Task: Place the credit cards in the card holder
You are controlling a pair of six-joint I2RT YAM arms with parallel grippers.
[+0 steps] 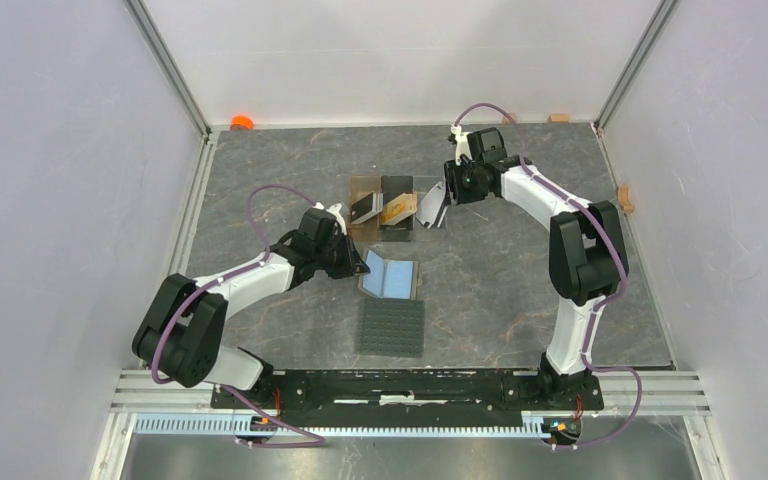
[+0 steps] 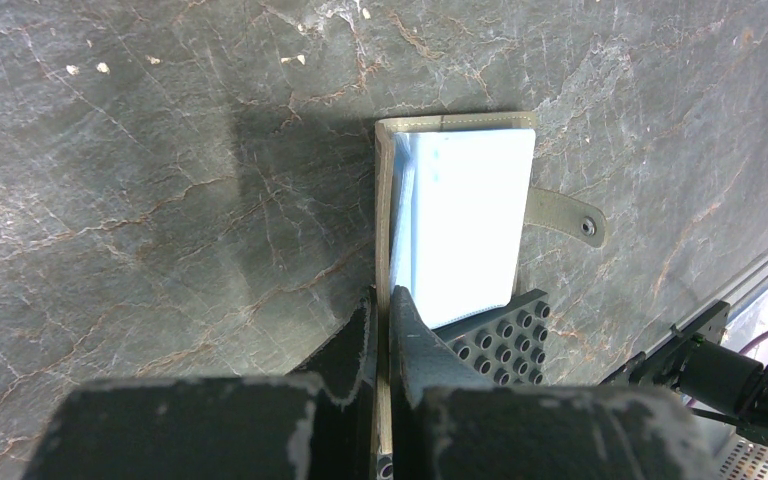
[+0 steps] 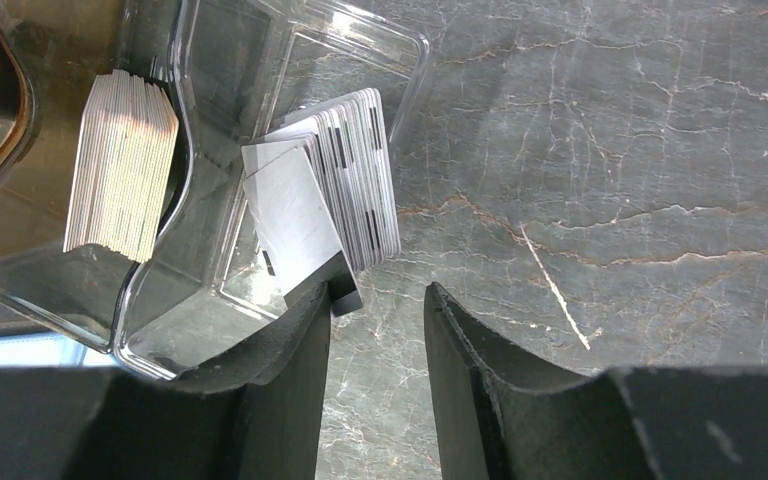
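The card holder (image 1: 398, 279), with pale blue sleeves, lies open on the table; in the left wrist view its brown cover edge (image 2: 384, 210) stands up. My left gripper is shut on that edge. White and grey cards (image 3: 365, 170) lean in the clear right-hand tray compartment, and the foremost card (image 3: 295, 215) is tilted away from the stack. At that card's dark lower corner is the left finger (image 3: 305, 335) of my right gripper. The right fingers stand part open, with bare table showing between them.
Beside the white cards, a darker compartment holds a yellow-edged stack (image 3: 120, 165), and a brown one (image 1: 364, 183) holds more cards. A dark studded mat (image 1: 392, 328) lies in front of the holder. Right of the trays the table is clear.
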